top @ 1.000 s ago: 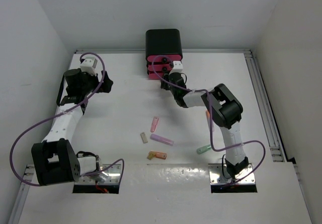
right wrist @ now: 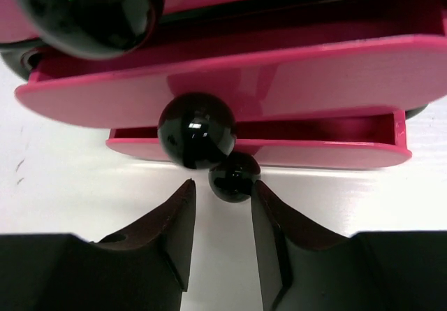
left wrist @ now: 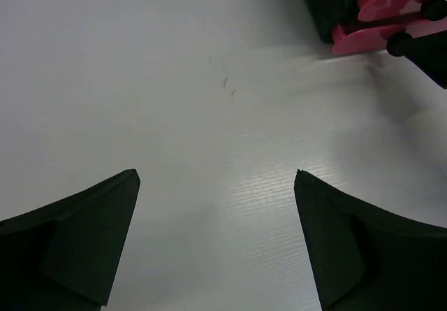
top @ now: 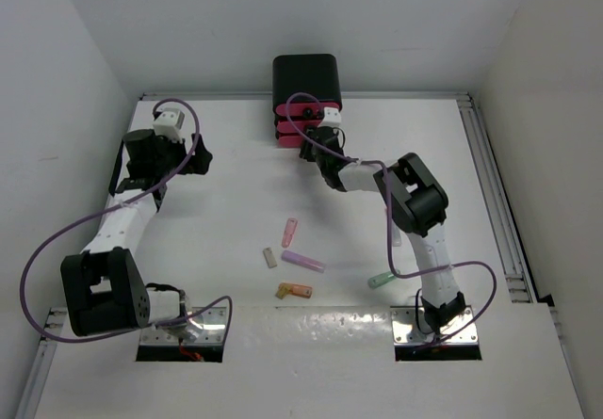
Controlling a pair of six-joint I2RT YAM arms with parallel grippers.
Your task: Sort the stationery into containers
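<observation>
A black cabinet (top: 304, 73) with pink drawers (right wrist: 307, 73) and round black knobs (right wrist: 196, 130) stands at the top middle. My right gripper is just in front of the lowest knob (right wrist: 234, 178), fingertips part open; whether they touch it is unclear. My left gripper is open over bare table at the upper left, the cabinet at its view's top right. Loose stationery lies below: a pink piece (top: 289, 232), a purple one (top: 303, 262), an orange one (top: 297, 290), a small grey one (top: 269, 257) and a green one (top: 382, 278).
A pale item (top: 395, 233) lies under the right arm. The table's left (top: 217, 212) is clear. Metal rails (top: 490, 193) and walls edge the table.
The right arm has shifted slightly to the back, the gripper moving closer to the cabinet's front. The left arm is nearly still.
</observation>
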